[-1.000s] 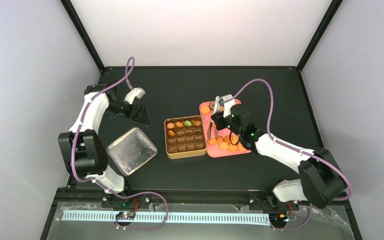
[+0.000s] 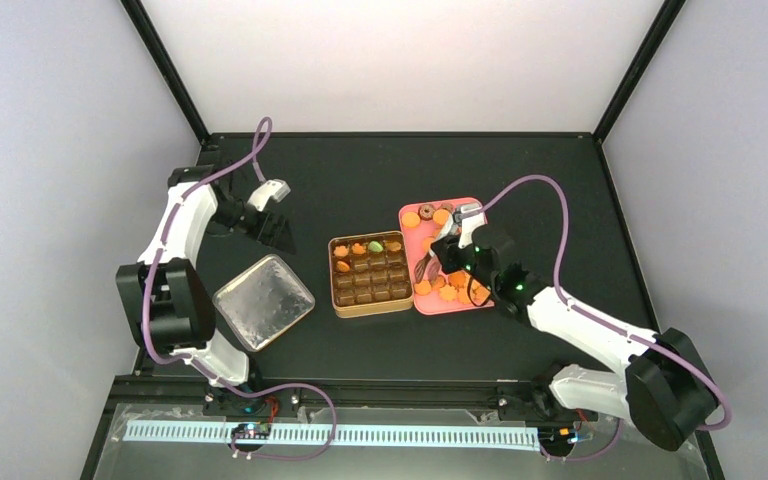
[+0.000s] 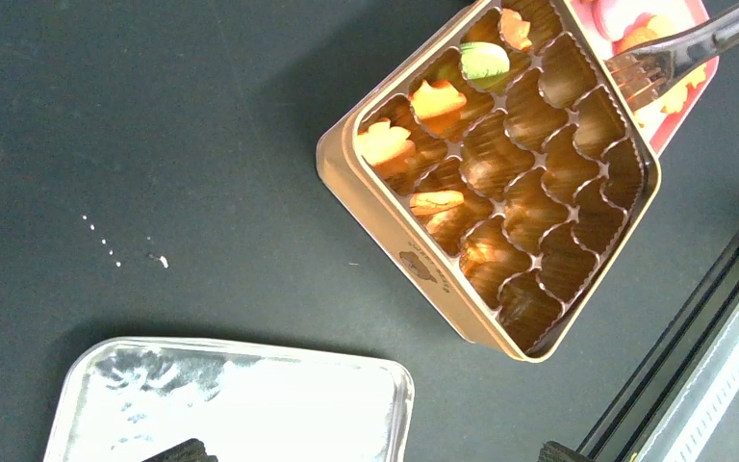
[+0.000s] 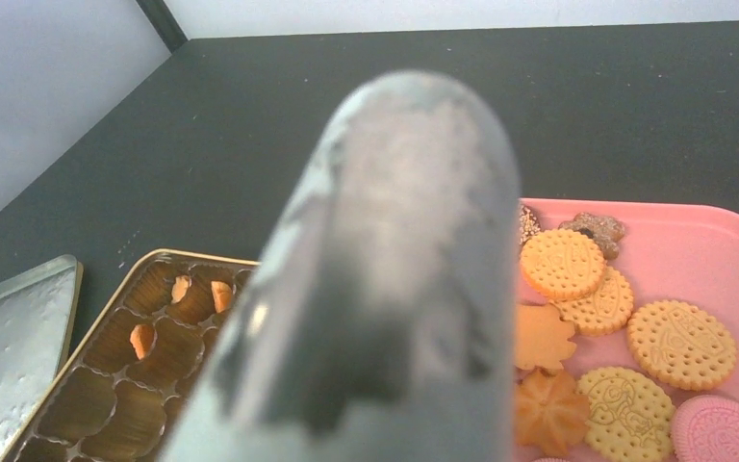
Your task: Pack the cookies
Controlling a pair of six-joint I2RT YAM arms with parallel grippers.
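The brown compartment box (image 2: pixel 371 284) sits mid-table with a few cookies along its back row and left side, including a green one (image 2: pixel 375 246). A pink tray (image 2: pixel 440 305) of assorted cookies lies to its right. Above that tray is my right gripper (image 2: pixel 450 250); a metal utensil (image 3: pixel 693 48) shows there. In the right wrist view a large blurred metallic shape hides much in the middle; whether this gripper holds anything is unclear. My left gripper (image 2: pixel 278 230) hangs open above the table, back left of the box.
A silver lid (image 2: pixel 264 303) lies front left of the box, apart from it. The back and right parts of the black table are otherwise clear.
My right arm and gripper have shifted toward the front right over the pink tray. The left arm has barely moved; the box and lid stay put.
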